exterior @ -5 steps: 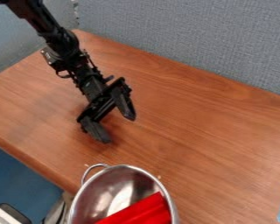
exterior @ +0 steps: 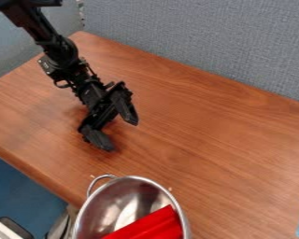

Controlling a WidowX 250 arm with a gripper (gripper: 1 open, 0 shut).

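Observation:
My black gripper (exterior: pixel 113 132) hangs low over the left half of the wooden table, its two fingers spread apart, open, with nothing visible between them. Below it, at the bottom edge of the view, a steel bowl (exterior: pixel 106 206) with a loop handle holds red objects (exterior: pixel 149 224), partly cut off by the frame.
The wooden table (exterior: pixel 222 124) is bare across the middle and right. Grey padded walls (exterior: pixel 205 41) stand behind it. Past the table's left edge is a blue area (exterior: pixel 20 194) with some white and grey items at the bottom corner.
My arm and gripper have shifted slightly to the left in the view over the last second. The bowl and red objects stay where they were.

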